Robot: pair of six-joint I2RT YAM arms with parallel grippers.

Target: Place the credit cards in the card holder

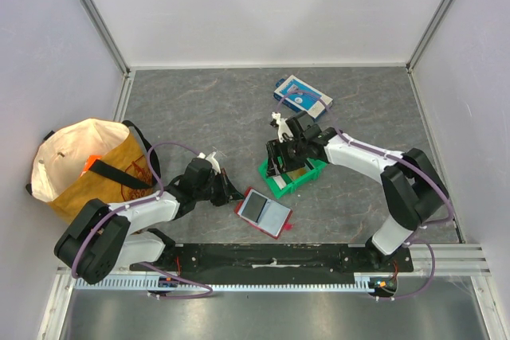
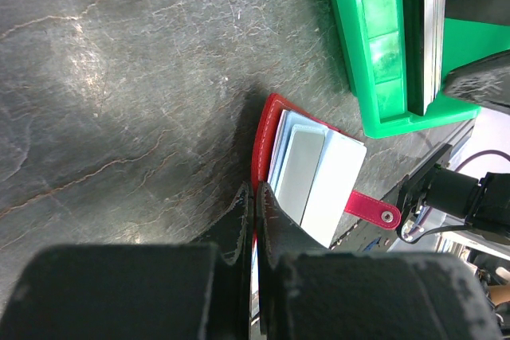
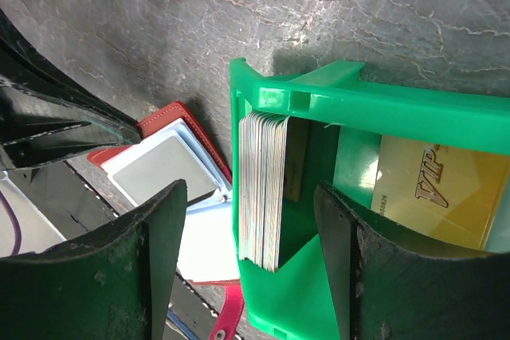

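Several white cards (image 3: pixel 261 189) stand packed on edge at one end of a green tray (image 3: pixel 398 109). Above that stack, my right gripper is open, one finger on each side of the cards and nothing gripped. A gold card (image 3: pixel 442 189) marked VIP lies flat in the tray's other section. Left of the tray on the table rests the red-edged card holder (image 1: pixel 265 212), open, with clear and white sleeves and a strap with a snap. My left gripper is shut at the holder's upper left edge; whether its tips pinch that edge is unclear.
A blue and white box (image 1: pixel 303 97) lies at the back, behind the right arm. On the far left stands a tan bag (image 1: pixel 119 169), open at the top. The grey table is clear across its back left.
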